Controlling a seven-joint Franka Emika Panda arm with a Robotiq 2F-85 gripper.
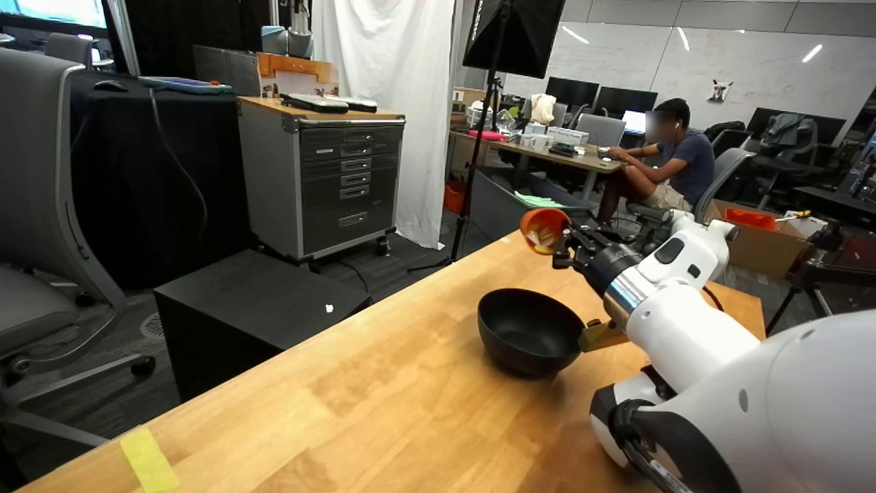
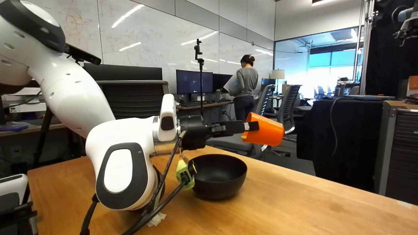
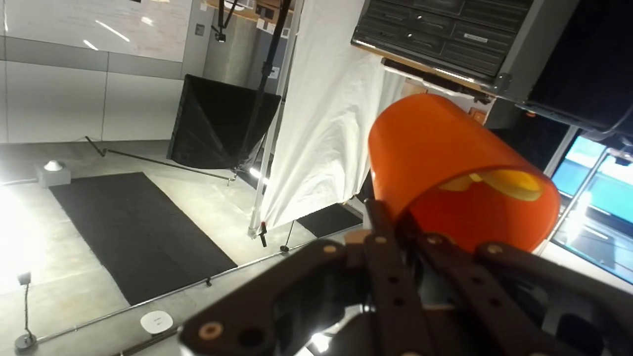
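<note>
An orange cup (image 1: 541, 220) is held in the air by my gripper (image 1: 562, 249), which is shut on its wall near the rim. The cup lies tilted on its side, and yellow pieces (image 3: 512, 185) show inside its mouth in the wrist view. In the second exterior view the cup (image 2: 265, 129) sticks out beyond the fingers (image 2: 252, 126), with its mouth towards the arm. Below and nearer stands a black bowl (image 1: 531, 333) upright on the table; its visible inside looks empty. The cup is apart from the bowl, higher and farther off.
Around the bowl the wooden table (image 1: 361, 394) is mostly bare, with a strip of yellow tape (image 1: 149, 460) near its front left corner. A bracket on the wrist (image 1: 603, 335) is close to the bowl's rim. Beyond the table edge stands a black box (image 1: 254, 296).
</note>
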